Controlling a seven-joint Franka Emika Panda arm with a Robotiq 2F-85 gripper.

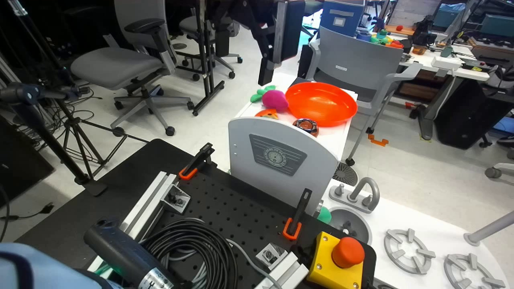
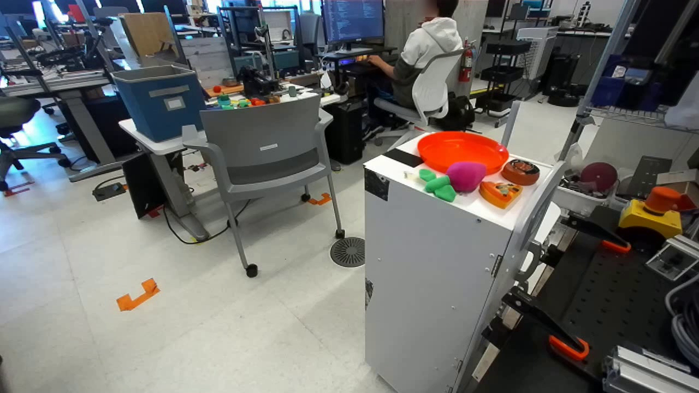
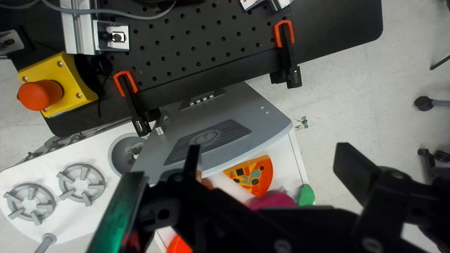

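My gripper is open, its dark fingers wide apart with nothing between them. In exterior view 1 it hangs near the top, above the white cabinet top. On that surface are a shallow orange-red plate (image 2: 462, 153), a magenta toy vegetable (image 2: 466, 176) with green leaves (image 2: 440, 185), a toy pizza slice (image 2: 501, 192) and a brown-orange round toy (image 2: 521, 171). The plate holds nothing. From the wrist, the pizza slice (image 3: 251, 174) shows below the gap between my fingers; the magenta toy (image 3: 273, 200) and plate (image 3: 179, 245) are partly hidden by the gripper.
A grey upright panel (image 1: 284, 161) stands between the cabinet top and the black pegboard table (image 1: 226, 195). Two clamps, a yellow emergency-stop box (image 1: 335, 262) and coiled cables lie on the table. A toy sink and burners (image 1: 409, 250) are to the right. A grey chair (image 2: 262, 140) stands beyond the cabinet.
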